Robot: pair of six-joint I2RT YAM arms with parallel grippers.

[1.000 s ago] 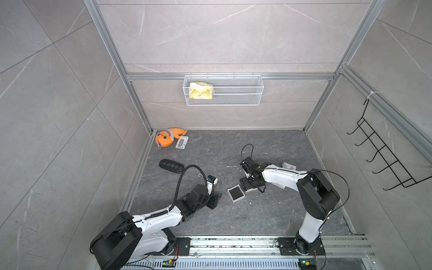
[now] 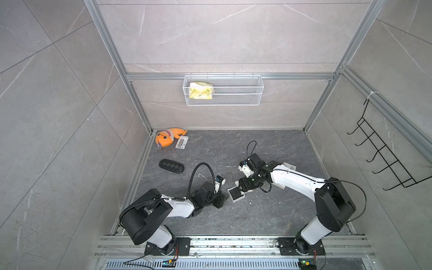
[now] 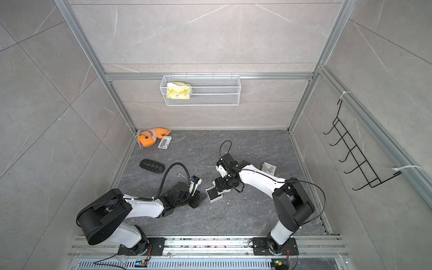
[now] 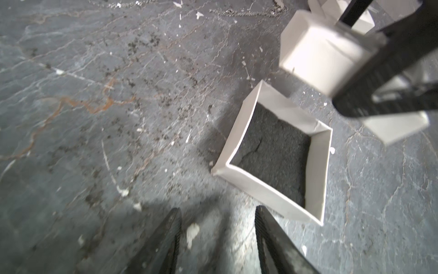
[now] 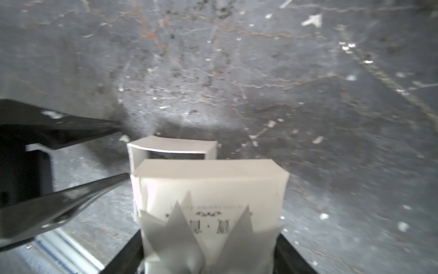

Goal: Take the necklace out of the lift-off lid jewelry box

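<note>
The open jewelry box (image 4: 267,192), white with a dark pad inside, sits on the table in the left wrist view; no necklace shows on its pad. My left gripper is part open in front of the box, only bare table between its fingers. Pinched by my right gripper is a white printed lid (image 5: 209,187), held above and beside the box. A thin silver chain, seemingly the necklace, lies on the table beyond the box; the right wrist view has a chain stretch (image 5: 387,82) at right. The left gripper's fingers (image 5: 82,191) enter that view.
A black oval tray (image 2: 171,165) lies to the left. At the back left are an orange toy (image 2: 166,137) and a small white case (image 2: 181,142). A pale packet (image 3: 268,168) rests behind the right arm. The table's back middle is mostly clear.
My left gripper has moved right, closer to the box. The right gripper, with the lid, has shifted slightly left toward it. The box stays put.
</note>
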